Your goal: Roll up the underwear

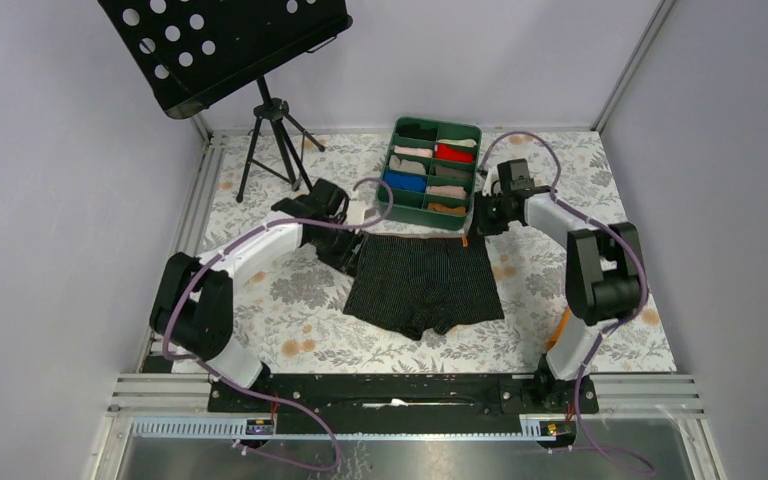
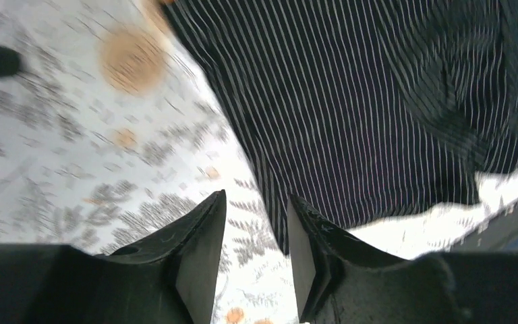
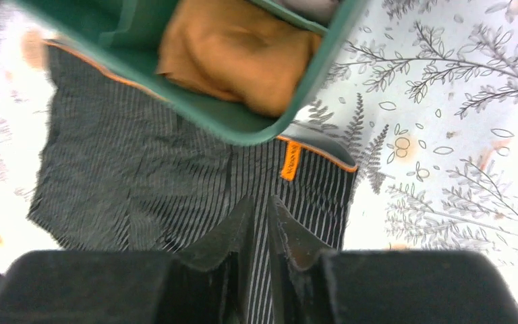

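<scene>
The dark striped underwear (image 1: 422,280) lies spread on the floral mat, its orange-edged waistband toward the organizer, with an orange tag (image 3: 290,160) near the right corner. My left gripper hangs over its left edge with fingers apart and only mat and fabric visible below. My right gripper is above the underwear's upper right part beside the organizer, its fingertips a small distance apart; I cannot see any fabric held between them.
A green organizer (image 1: 408,211) holding folded garments stands directly behind the underwear. A black music stand (image 1: 270,112) is at the back left. An orange object (image 1: 560,325) lies at the right. Mat is mostly clear on both sides.
</scene>
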